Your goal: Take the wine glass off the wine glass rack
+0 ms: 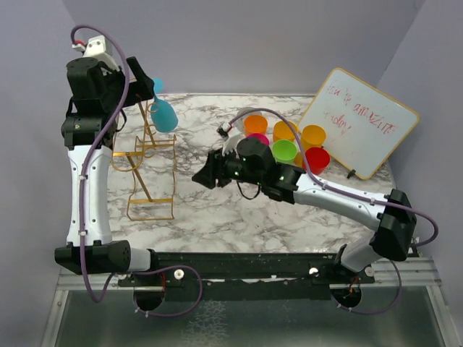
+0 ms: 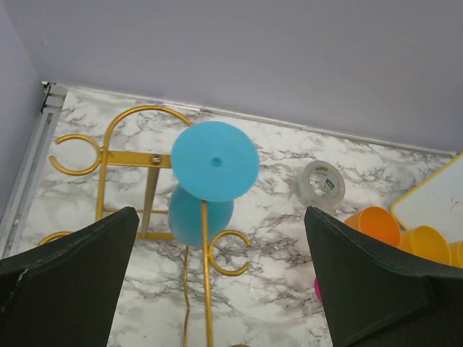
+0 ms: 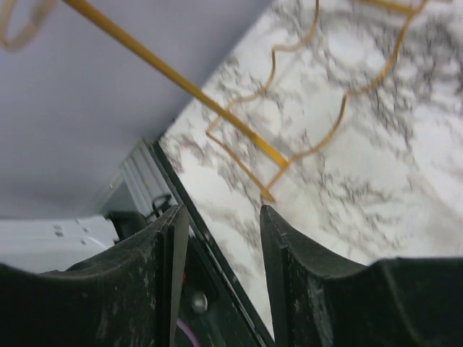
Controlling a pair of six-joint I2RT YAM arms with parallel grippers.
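A blue wine glass [image 1: 163, 116] hangs on the gold rack [image 1: 148, 199]; in the left wrist view its round base [image 2: 215, 159] sits on the rack's top, the bowl below. My left gripper [image 1: 136, 83] is above the rack at the upper left, its fingers open on either side of the glass in the left wrist view, apart from it. My right gripper [image 1: 207, 172] is over the table right of the rack, lower bars ahead of it, fingers part apart with nothing seen between them.
Several coloured cups [image 1: 283, 150] stand at the back right, beside a whiteboard [image 1: 354, 123] and a tape roll [image 2: 321, 184]. The front middle of the marble table is clear.
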